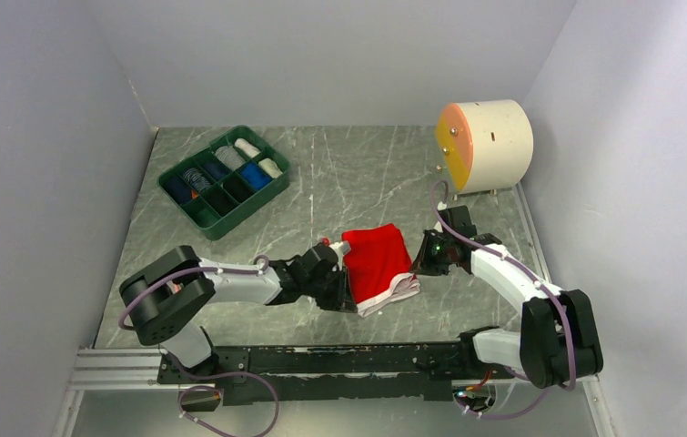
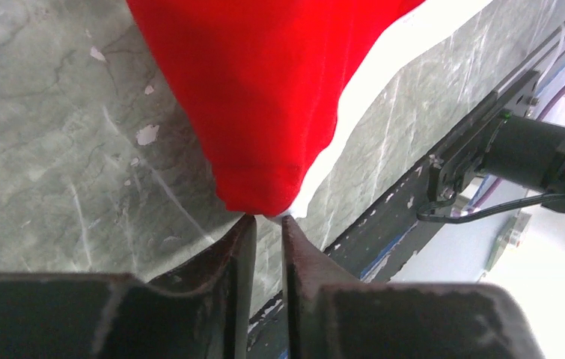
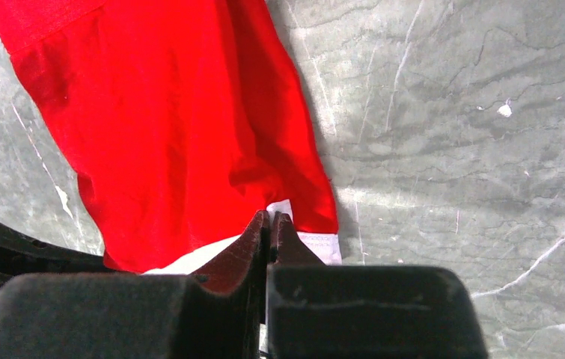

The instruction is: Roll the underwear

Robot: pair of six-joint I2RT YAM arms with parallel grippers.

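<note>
The red underwear [image 1: 374, 258] with a white band lies folded on the grey table between my grippers. My left gripper [image 1: 347, 303] is at its lower left corner; in the left wrist view its fingertips [image 2: 243, 233] sit at the tip of the red and white fabric, a narrow space between them. My right gripper [image 1: 419, 269] is at the right side of the band; in the right wrist view it is shut on a small raised bit of the white band [image 3: 279, 206].
A green divided box [image 1: 223, 182] with rolled garments stands at the back left. A cream cylindrical cabinet [image 1: 494, 146] stands at the back right. The table's front edge runs close below the underwear; the back middle is clear.
</note>
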